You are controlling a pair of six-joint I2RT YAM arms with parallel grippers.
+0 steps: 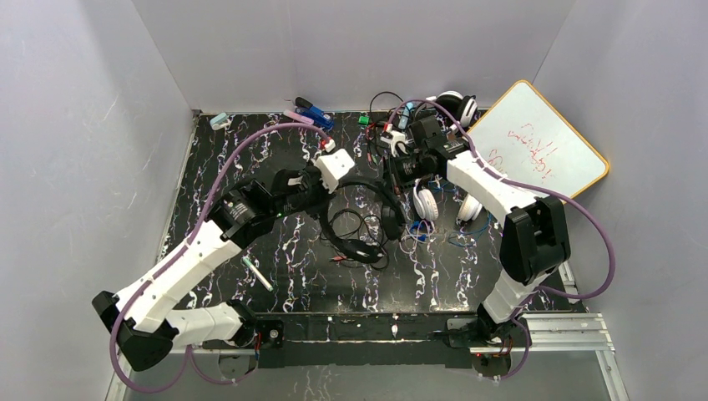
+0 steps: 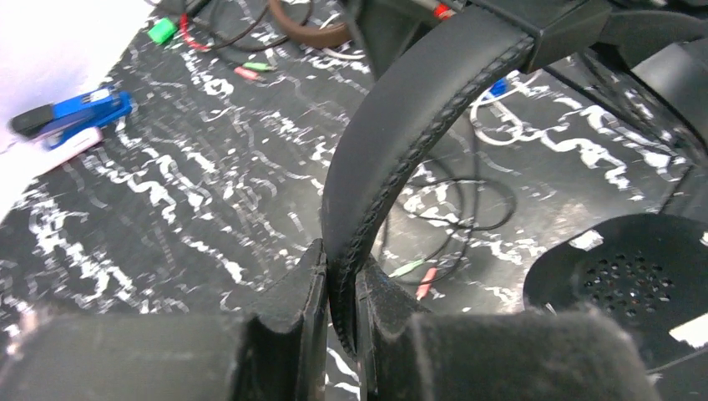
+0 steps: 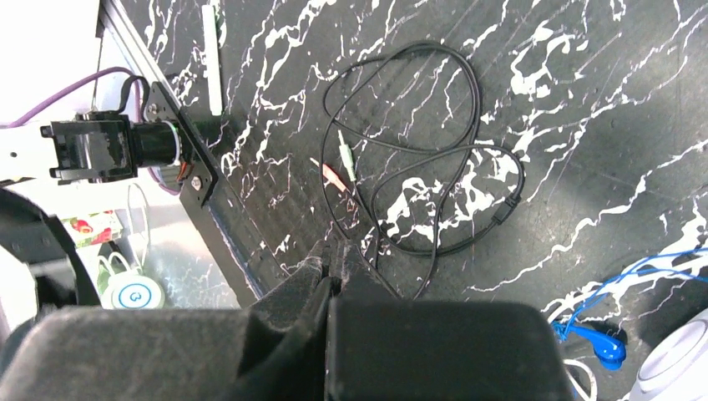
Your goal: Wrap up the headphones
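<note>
The black over-ear headphones [image 1: 361, 251] hang above the table's middle, ear cups toward the front and right. My left gripper is shut on their padded headband [image 2: 417, 109], which rises between its fingers in the left wrist view. An ear cup [image 2: 626, 280] shows at the right there. Just behind and right of the headphones, my right gripper [image 1: 391, 185] is shut, apparently on the black cable; the pinch itself is hidden in its wrist view. Beyond the fingertips [image 3: 313, 276] the rest of the cable [image 3: 480, 117] lies in loose loops on the table, with green and red plugs.
White headphones [image 1: 425, 203] and blue earphones [image 3: 603, 344] lie to the right. A whiteboard [image 1: 543, 138] fills the back right. Blue tools [image 1: 312, 114] sit at the back, a pale marker [image 1: 257, 273] at the front left. The table's front centre is clear.
</note>
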